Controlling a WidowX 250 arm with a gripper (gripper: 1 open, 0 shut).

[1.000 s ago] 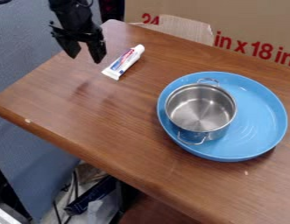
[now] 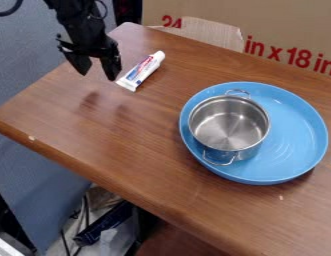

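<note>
My black gripper [image 2: 96,68] hangs over the back-left part of the wooden table, its two fingers apart and nothing visible between them. Just to its right, a white toothpaste tube [image 2: 141,71] with blue and red print lies diagonally on the table. On the right, a steel pot [image 2: 229,128] with two handles stands empty on a blue plate [image 2: 295,134].
A cardboard box [image 2: 261,30] stands along the back edge. The table [image 2: 128,150] is clear in its middle and front left. Beyond the left edge are a grey-blue padded surface and, lower down, cables and loose items on the floor.
</note>
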